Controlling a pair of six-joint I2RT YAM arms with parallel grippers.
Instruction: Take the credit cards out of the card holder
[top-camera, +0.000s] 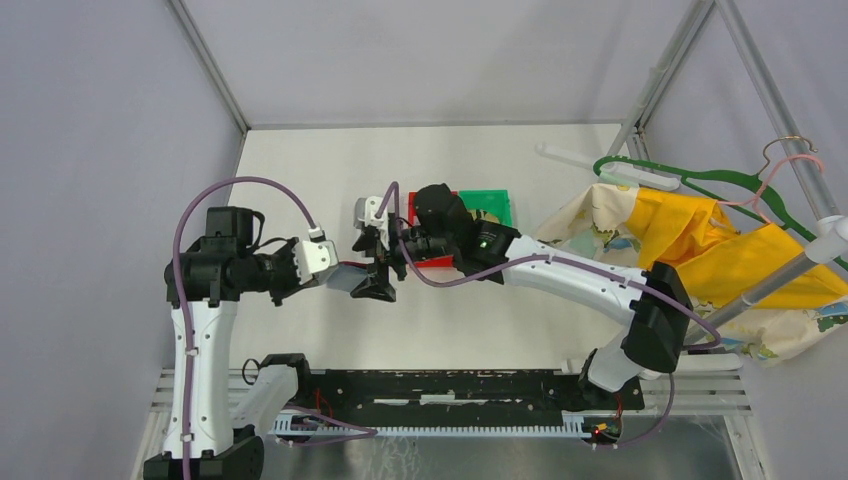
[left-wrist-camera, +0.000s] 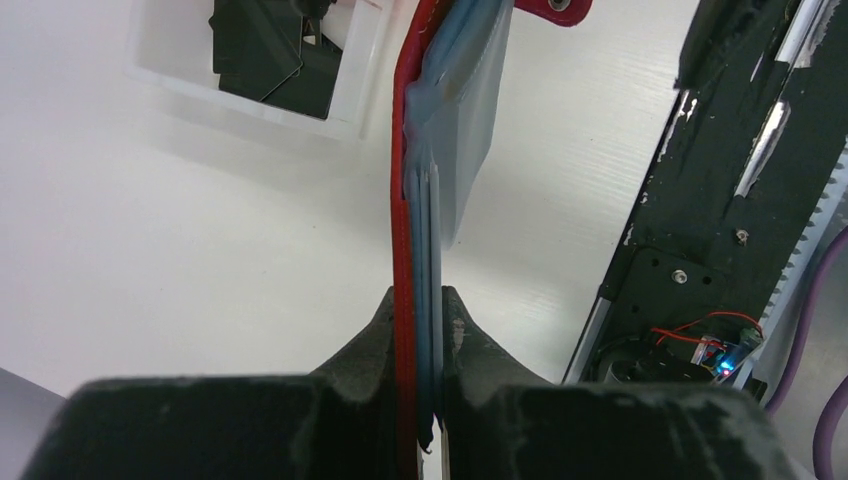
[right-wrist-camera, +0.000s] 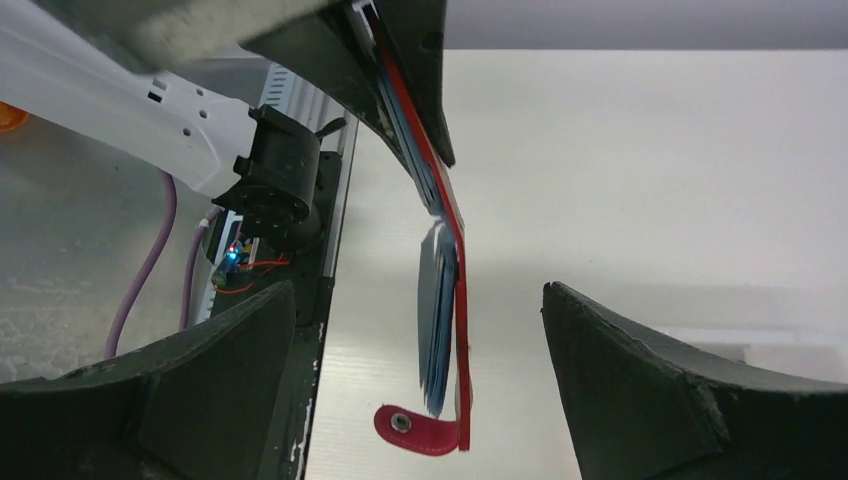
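The card holder (left-wrist-camera: 403, 220) has a red cover, a red snap strap (right-wrist-camera: 415, 430) and bluish clear sleeves (left-wrist-camera: 470, 110). My left gripper is shut on one end of it and holds it on edge above the table. In the right wrist view the holder (right-wrist-camera: 461, 320) hangs between the two spread fingers of my right gripper, with room on both sides. That gripper stands open around the free end, touching nothing. From above, the sleeves (top-camera: 347, 277) show between the two arms. Single cards cannot be made out inside the sleeves.
A white bin (left-wrist-camera: 345, 75) with black items stands on the table, beside a red bin (top-camera: 436, 262) and a green bin (top-camera: 497, 204). Hangers and yellow cloth (top-camera: 690, 245) fill the right side. The table's front is clear.
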